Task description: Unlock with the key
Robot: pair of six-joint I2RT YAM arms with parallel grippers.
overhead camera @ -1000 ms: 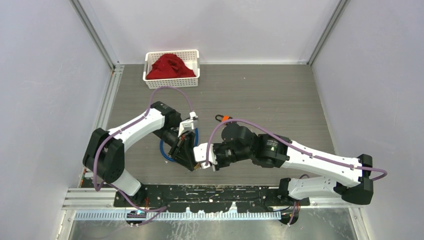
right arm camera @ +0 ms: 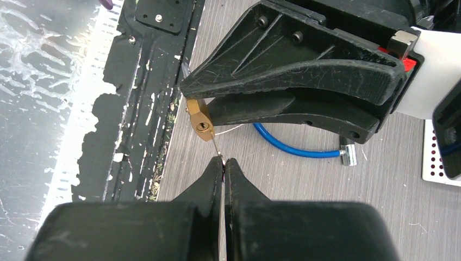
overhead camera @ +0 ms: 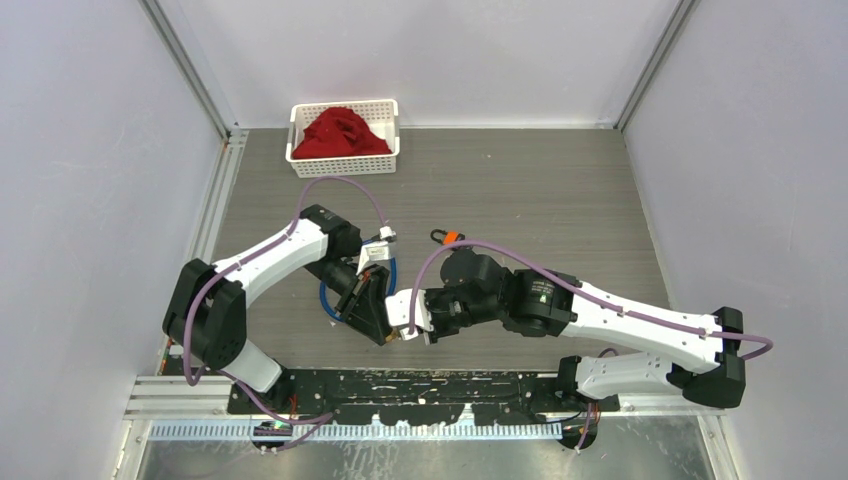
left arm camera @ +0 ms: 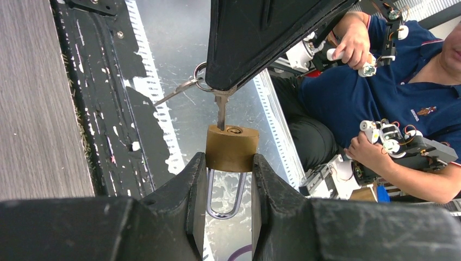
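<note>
A brass padlock with a silver shackle hangs in my left gripper, gripped between its fingertips; its keyhole face shows in the right wrist view (right arm camera: pixel 201 125). My right gripper is shut on a key (left arm camera: pixel 222 109) that has a ring and a second key dangling. The key's blade points at the padlock's keyhole face, its tip at or very near the body beside the keyhole, not inside. In the top view both grippers meet low at the centre, mostly hiding lock and key.
A white basket (overhead camera: pixel 300 160) with red cloth stands at the back. A blue looped cable (right arm camera: pixel 293 150) lies under my left gripper. An orange-and-black object (overhead camera: pixel 450 238) lies behind the right arm. The table's front edge is just beyond both grippers.
Both arms have shifted very slightly since about a second ago; otherwise they look the same.
</note>
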